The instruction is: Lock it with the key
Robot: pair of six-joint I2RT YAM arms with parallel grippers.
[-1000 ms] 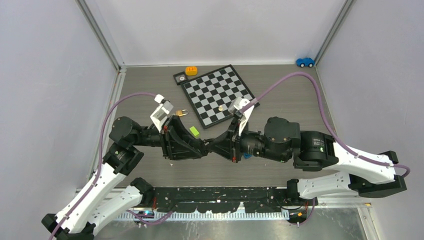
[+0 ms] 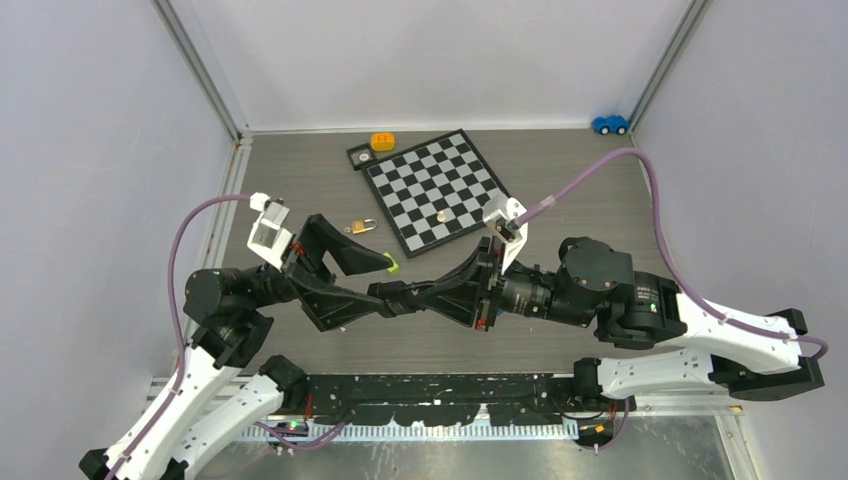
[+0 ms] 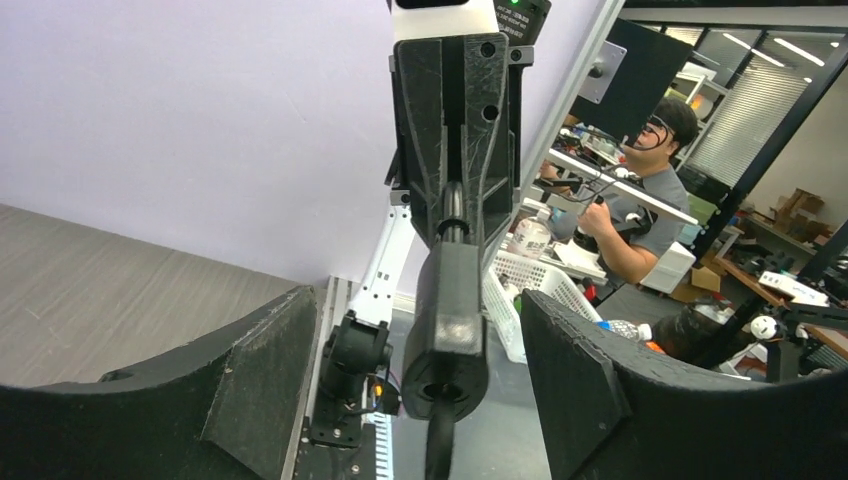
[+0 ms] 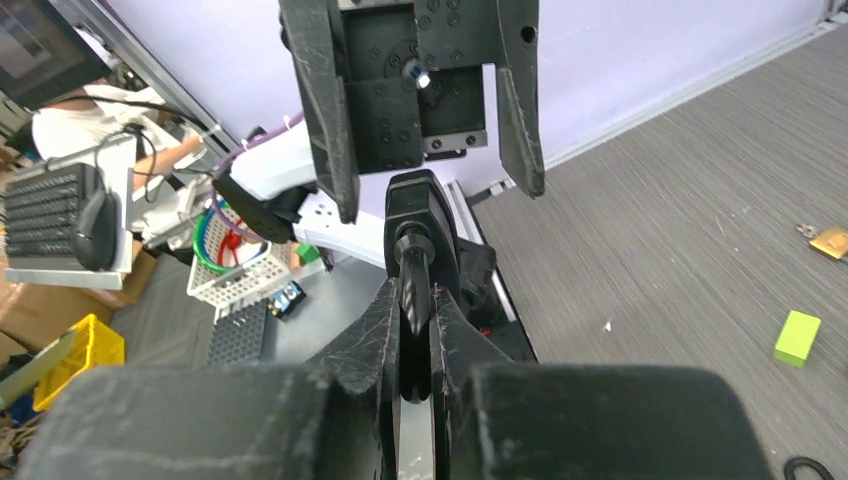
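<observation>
My right gripper (image 2: 425, 295) is shut on a dark, elongated object (image 2: 395, 298) with a black shaft, held level at centre. In the right wrist view the shaft (image 4: 414, 300) lies between its fingers; I cannot tell whether it is the key. My left gripper (image 2: 365, 285) stands open just left of that object, whose end (image 3: 445, 330) faces it between the spread fingertips. A small brass padlock (image 2: 360, 226) lies on the floor board behind the grippers, also in the right wrist view (image 4: 830, 241).
A checkerboard (image 2: 432, 185) lies at the back centre, with an orange block (image 2: 382, 141) and small dark square (image 2: 360, 156) left of it. A green block (image 4: 797, 335) lies near the padlock. A blue toy car (image 2: 610, 124) stands at the back right.
My left gripper has drawn back leftward and opened, uncovering the dark object. My right arm has shifted slightly right, still holding it.
</observation>
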